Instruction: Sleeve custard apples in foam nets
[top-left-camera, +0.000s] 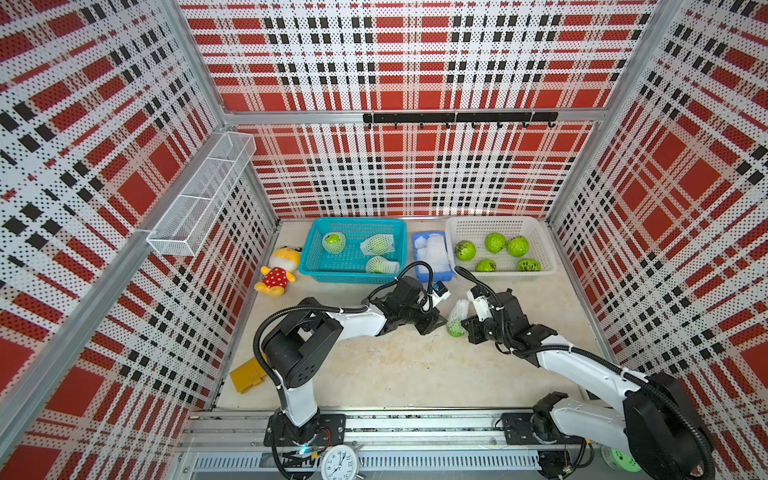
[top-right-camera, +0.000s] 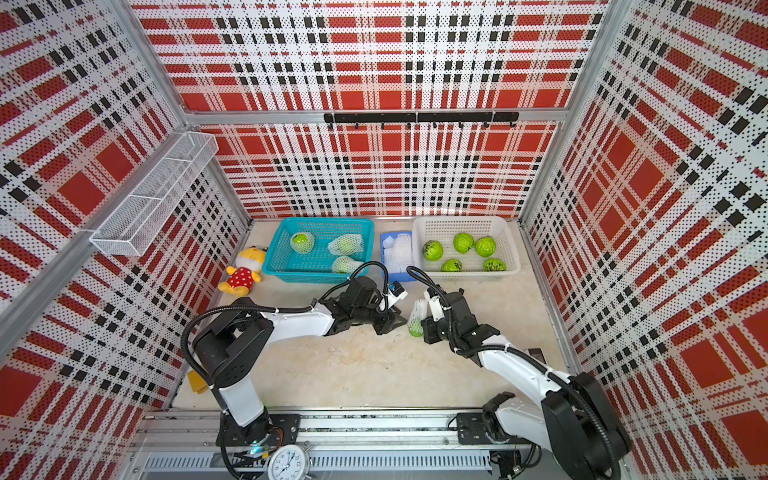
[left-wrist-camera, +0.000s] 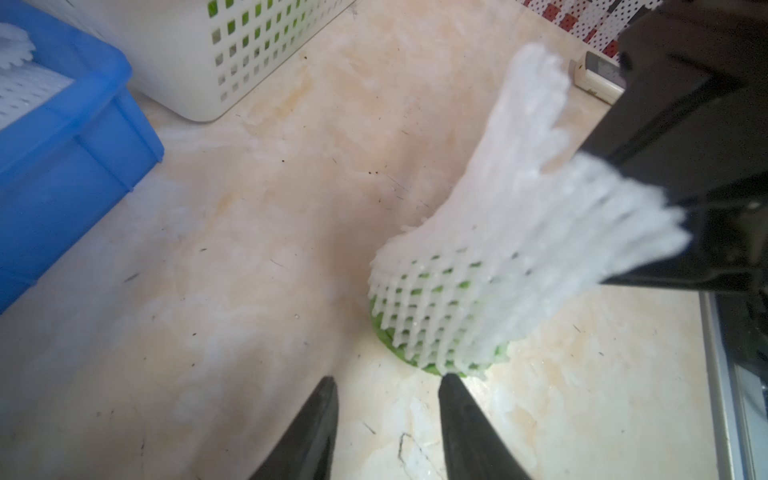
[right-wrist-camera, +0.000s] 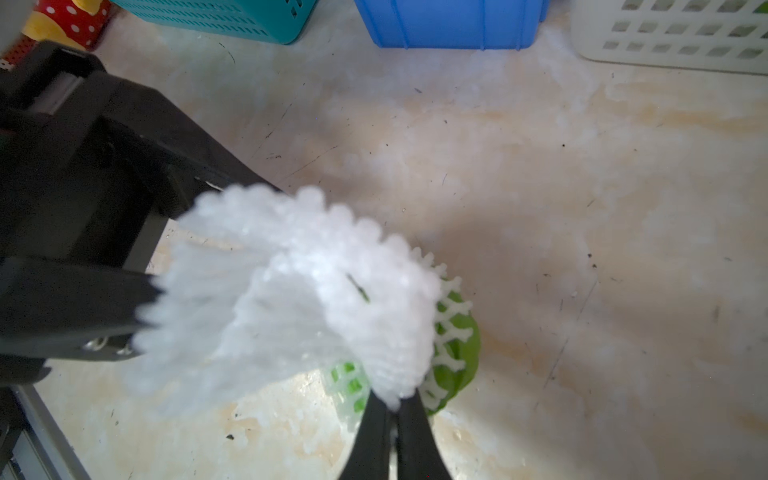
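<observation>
A green custard apple (top-left-camera: 455, 328) wrapped in a white foam net (left-wrist-camera: 480, 240) lies on the table between the grippers, the net's loose end rising upward. My left gripper stands partly open just short of the sleeved fruit, its fingers empty. My right gripper is shut at the net's right side; in the right wrist view its tips are partly behind the foam, and whether they pinch any of it is unclear.
A teal basket (top-left-camera: 352, 276) holds netted fruits, a blue bin (top-left-camera: 432, 272) holds nets, and a white basket (top-left-camera: 540, 228) holds several bare custard apples. A plush toy (top-left-camera: 276, 276) sits at left. The front table area has a yellow block at its left end.
</observation>
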